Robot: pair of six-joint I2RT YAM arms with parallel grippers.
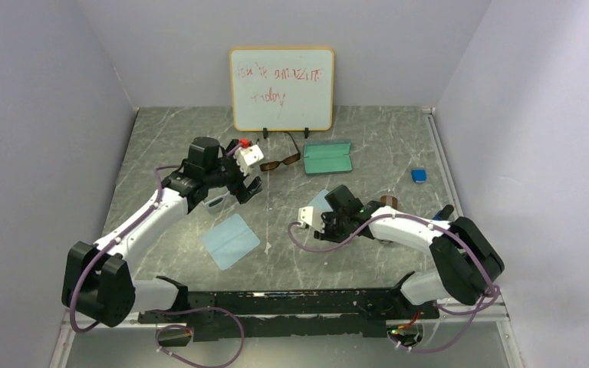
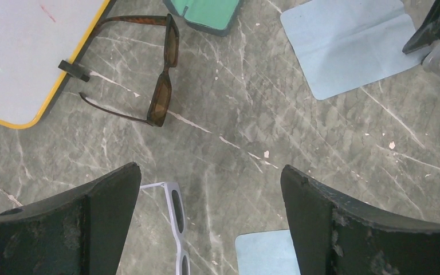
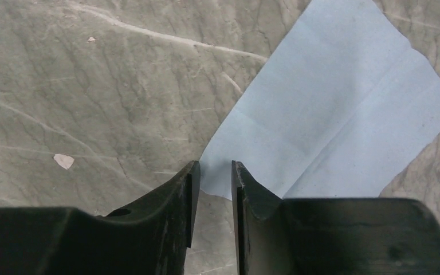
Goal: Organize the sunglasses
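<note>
Brown sunglasses (image 1: pixel 280 163) lie with temples unfolded before the whiteboard, left of an open green case (image 1: pixel 327 163). White-framed sunglasses (image 2: pixel 177 212) lie below my left gripper, which is open and empty. My right gripper is part open, its fingertips low at the corner of a light blue cloth (image 3: pixel 332 103); whether the cloth is between them is unclear. A second blue cloth (image 1: pixel 230 241) lies at the front left.
A whiteboard (image 1: pixel 282 88) stands at the back. A blue item (image 1: pixel 419 175) and a brown case (image 1: pixel 389 201) are on the right. The middle of the table is mostly clear.
</note>
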